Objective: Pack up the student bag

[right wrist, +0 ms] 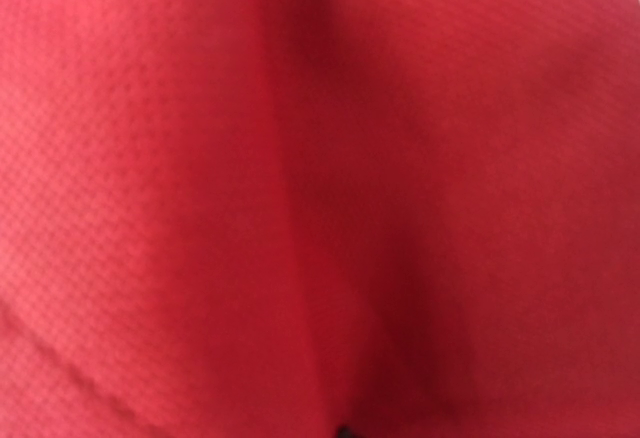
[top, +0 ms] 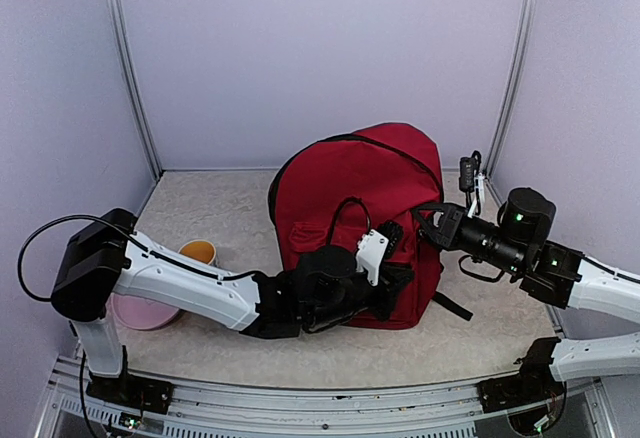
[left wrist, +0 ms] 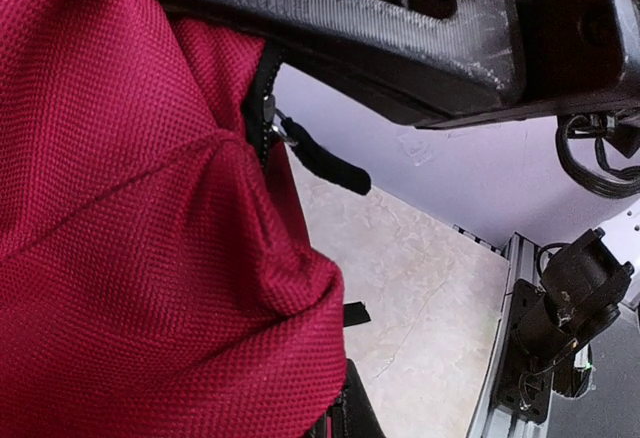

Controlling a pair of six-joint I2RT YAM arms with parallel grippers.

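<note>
The red backpack [top: 355, 183] stands upright at the table's middle. My right gripper [top: 428, 220] is shut on the cloth at its right side; in the left wrist view its dark finger [left wrist: 340, 38] crosses the top, against red cloth. A black zipper pull [left wrist: 325, 158] hangs just below that finger. Low in front of the bag is my left gripper [top: 398, 283], shut; its dark fingertips [left wrist: 345, 413] show only partly behind a bulging fold, and I see nothing clearly held. Blurred red cloth [right wrist: 450, 158] fills the right wrist view.
On the left stand an orange-lined cup [top: 199, 251] and a pink dish [top: 143, 311], partly behind the left arm. A black strap [top: 452, 305] lies at the bag's lower right. Bare tabletop [top: 215, 198] shows at the back left.
</note>
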